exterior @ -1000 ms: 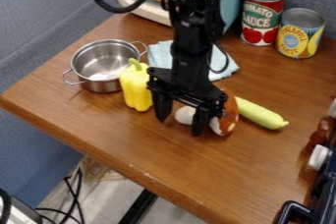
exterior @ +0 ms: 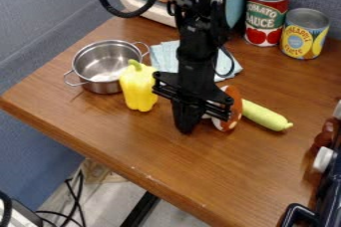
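Observation:
My black gripper (exterior: 186, 112) is low over the table, at the centre of the view, its fingers reaching down by an orange-and-white object (exterior: 229, 113), which is mostly hidden behind it. Whether the fingers are open or shut on it I cannot tell. A yellow bell pepper (exterior: 138, 89) stands left of the gripper. A pale yellow-green corn or squash (exterior: 266, 116) lies to the right. A steel pot (exterior: 99, 68) is behind the pepper.
A tomato can (exterior: 265, 14) and a yellow can (exterior: 304, 36) stand at the back right, a pale blue cloth (exterior: 167, 54) behind the gripper. Dark objects line the right edge. The wooden table (exterior: 167, 161) is clear at the front.
The gripper has shifted slightly and turned, now covering more of the orange-and-white object's white part. The other things have not visibly moved.

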